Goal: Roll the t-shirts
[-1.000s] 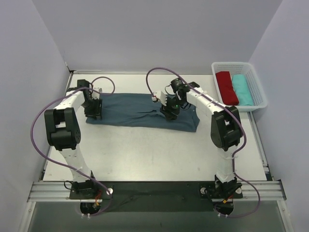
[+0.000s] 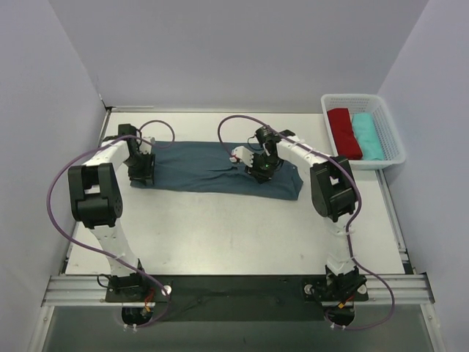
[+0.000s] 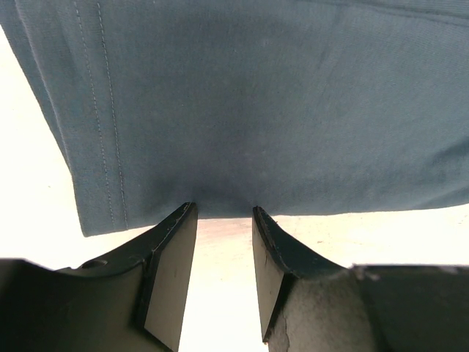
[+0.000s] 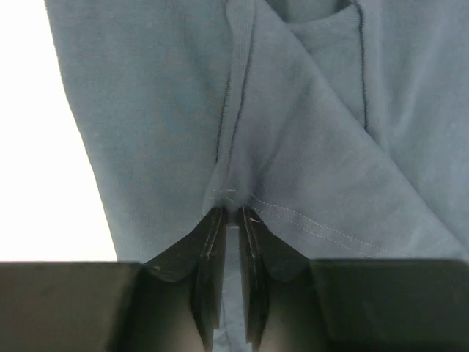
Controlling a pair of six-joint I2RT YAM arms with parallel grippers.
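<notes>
A slate-blue T-shirt point(image 2: 190, 171) lies spread across the table, part-folded on the right. My left gripper point(image 2: 142, 172) is at its left end. In the left wrist view, the fingertips point(image 3: 225, 213) sit low on the fabric's near edge point(image 3: 256, 169); how firmly they hold it is hard to see, though the fingers stand close. My right gripper point(image 2: 258, 170) is down on the right portion. In the right wrist view, its fingertips point(image 4: 228, 215) are close together at a stitched fold point(image 4: 308, 169); whether cloth is between them cannot be told.
A white basket point(image 2: 396, 150) at the back right holds a red folded cloth point(image 2: 343, 134) and a turquoise one point(image 2: 368, 136). The near part of the white table point(image 2: 205, 231) is clear.
My right arm has moved slightly left and down onto the shirt. My left gripper has shifted very slightly toward the front.
</notes>
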